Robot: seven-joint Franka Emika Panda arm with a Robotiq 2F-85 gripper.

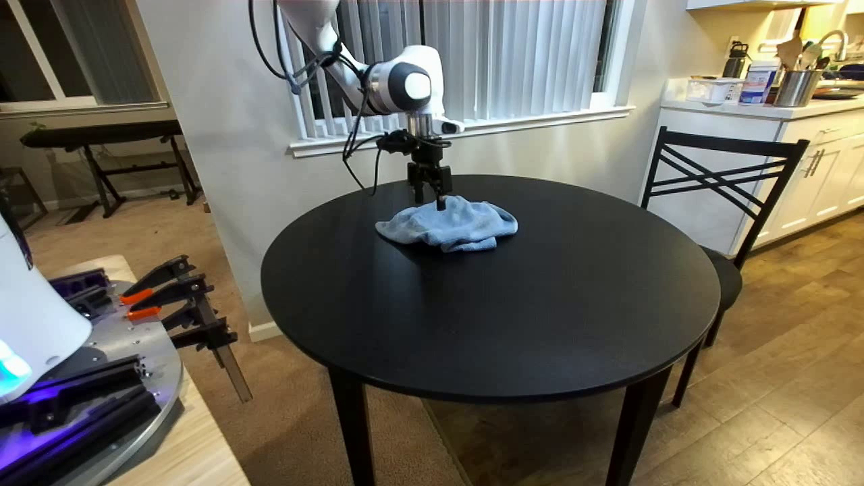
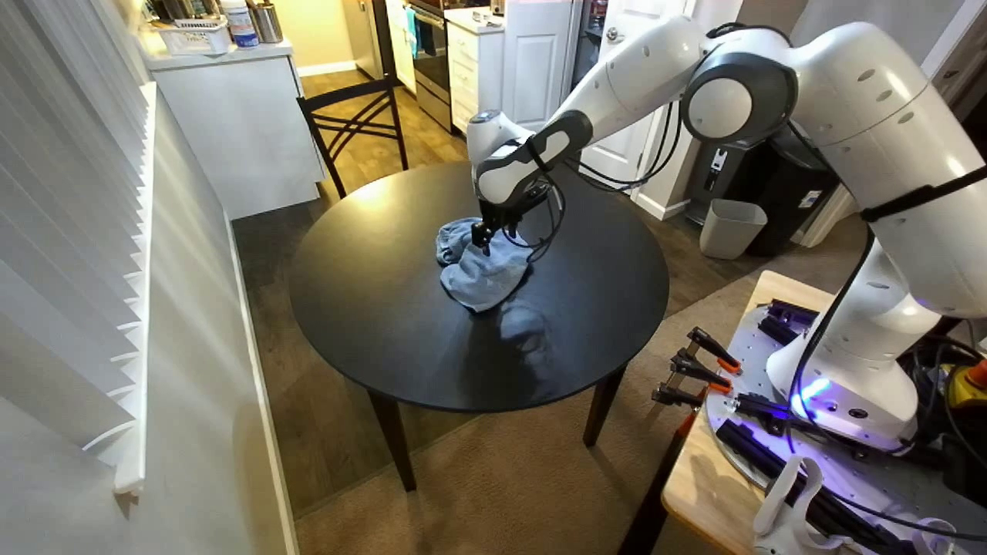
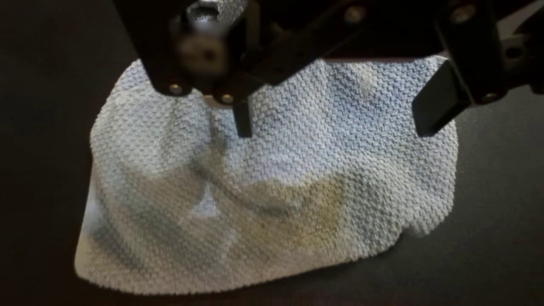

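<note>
A crumpled light-blue cloth [image 1: 466, 227] lies on the round black table [image 1: 518, 324], raised in folds near its middle. Directly over it, my gripper [image 1: 430, 202] points down with its fingers spread. The wrist view shows the knitted cloth [image 3: 316, 127] beneath the gripper, one finger on each side of a stretch of fabric and nothing pinched. Whether the fingertips touch the fabric is hard to tell. From the other side, the cloth [image 2: 490, 277] shows partly behind the gripper [image 2: 483, 242].
A black chair [image 1: 721, 178] stands against the table's far right side. The window sill [image 1: 551, 121] and wall run close behind the table. Most of the tabletop around the cloth is bare. Clamps [image 1: 182, 291] stick out from the robot's mounting bench.
</note>
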